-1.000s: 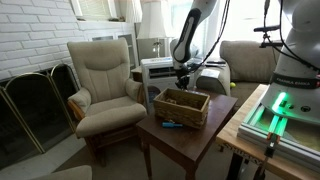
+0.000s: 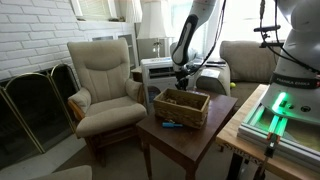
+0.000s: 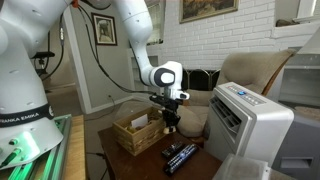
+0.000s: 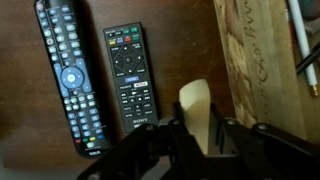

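A pale, rounded, elongated object (image 4: 196, 101) juts out from between the fingers of my gripper in the wrist view; its lower part is hidden by the fingers. My gripper is shut on it. Two remotes lie side by side on the dark table: a larger one with a blue ring (image 4: 73, 80) and a smaller black Sony one (image 4: 131, 75). The held object is beside the smaller remote, towards the box. In exterior view 2 the gripper (image 3: 168, 122) hangs at the side of the wooden box (image 3: 128, 138), with the remotes (image 3: 180, 158) nearby.
The open box (image 2: 181, 107) stands on the small dark table (image 2: 185, 142), its printed wall (image 4: 250, 60) close to my gripper on the right. Inside the box, a white pen-like item (image 4: 302, 40) shows. Beyond the table are a beige armchair (image 2: 105, 80) and a white heater (image 3: 250, 115).
In exterior view 1 my gripper has come slightly lower behind the box. The box and the table look unmoved.
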